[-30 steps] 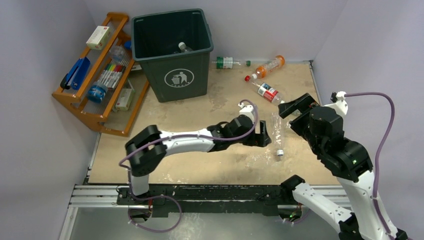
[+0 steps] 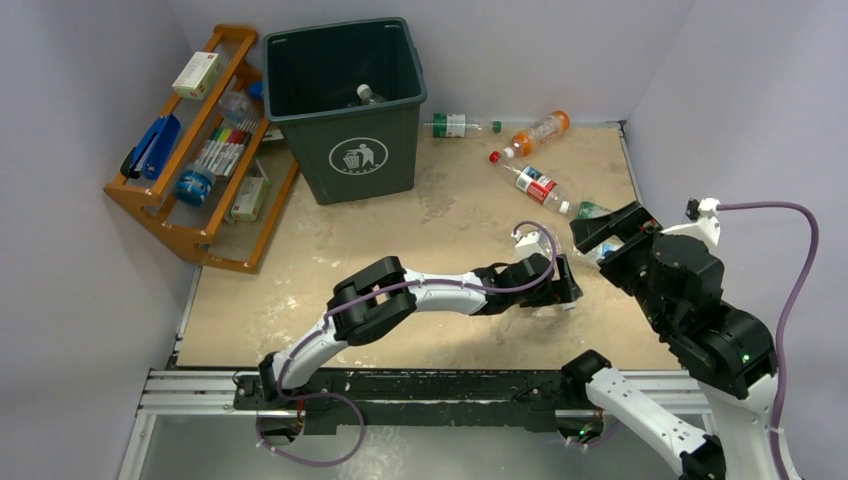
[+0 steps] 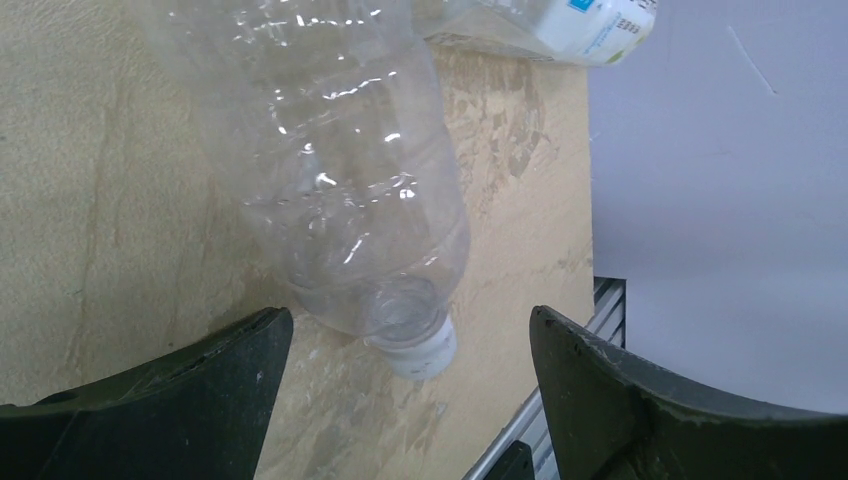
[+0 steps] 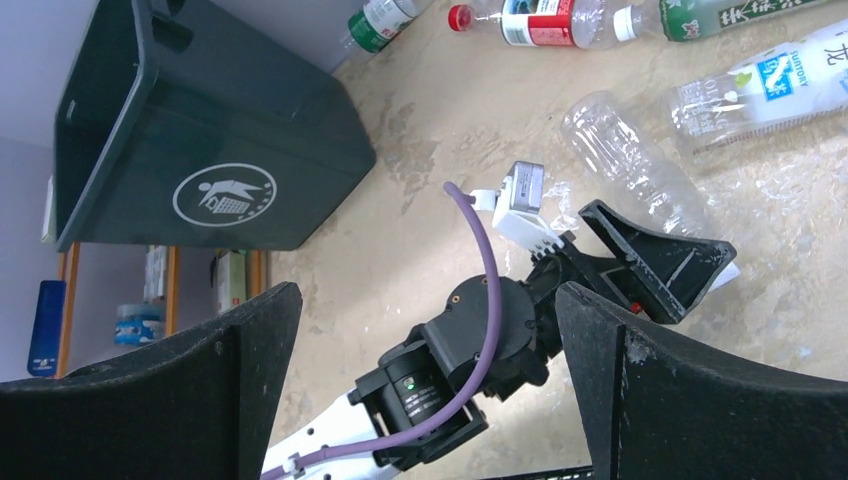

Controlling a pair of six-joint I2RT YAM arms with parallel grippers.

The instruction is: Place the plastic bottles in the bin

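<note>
My left gripper [image 2: 562,285] stands open over a clear plastic bottle with white cap [image 3: 350,180], whose cap end [image 3: 413,350] lies between its fingertips. My right gripper [image 2: 610,235] is open, raised at the right above a green-labelled bottle [image 4: 730,15] and a white-labelled bottle [image 4: 770,85]. A red-labelled bottle [image 2: 535,185], an orange bottle [image 2: 540,132] and a green-capped bottle [image 2: 462,126] lie at the back. The dark green bin [image 2: 360,160] stands at the back left with a bottle [image 2: 368,94] inside.
A wooden shelf [image 2: 225,240] with stationery and boxes stands at the far left. The front left of the board [image 2: 250,320] is clear. Walls close the sides and back.
My left gripper has moved right, over the clear bottle. My right gripper has shifted rightward and slightly down. The bottles at the back look unchanged.
</note>
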